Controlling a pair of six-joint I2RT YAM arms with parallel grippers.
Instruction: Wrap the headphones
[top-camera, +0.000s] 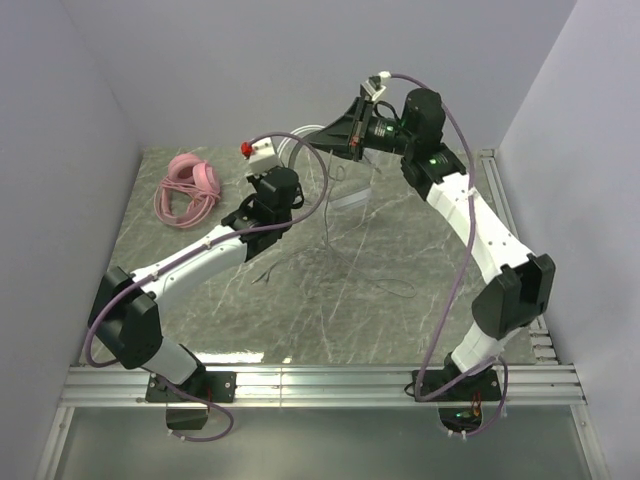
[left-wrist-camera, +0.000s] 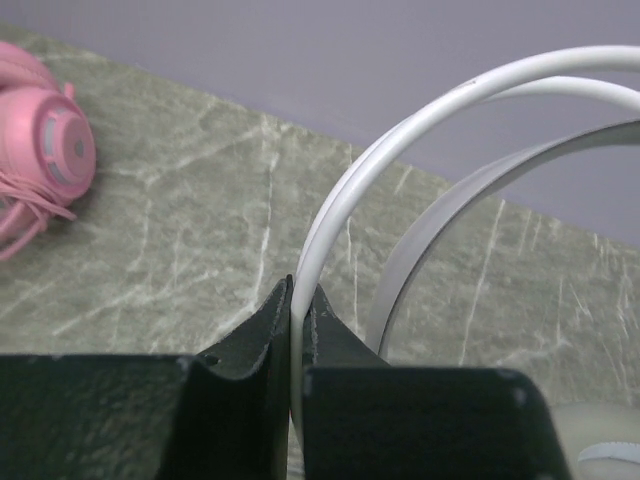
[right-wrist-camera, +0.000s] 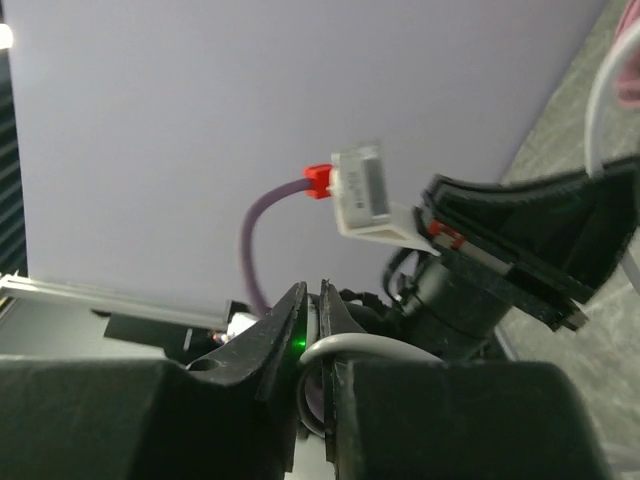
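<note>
In the top view the white headphones (top-camera: 350, 199) hang above the table, partly hidden by the right gripper (top-camera: 308, 143). My left gripper is shut on a white curved strand of their band (left-wrist-camera: 400, 138), with the grey inner band (left-wrist-camera: 430, 222) arching beside it. Part of a pale earcup (left-wrist-camera: 605, 425) shows at lower right of that view. My right gripper is shut on a white cable (right-wrist-camera: 370, 345), which bends round the fingers. From the headphones the thin cable trails down onto the table (top-camera: 395, 289).
Pink headphones (top-camera: 188, 188) with their cable wound round them lie at the back left. The grey marbled table (top-camera: 330, 325) is mostly bare at the front. Walls stand at the sides and back. In the right wrist view the left arm (right-wrist-camera: 465, 290) is close by.
</note>
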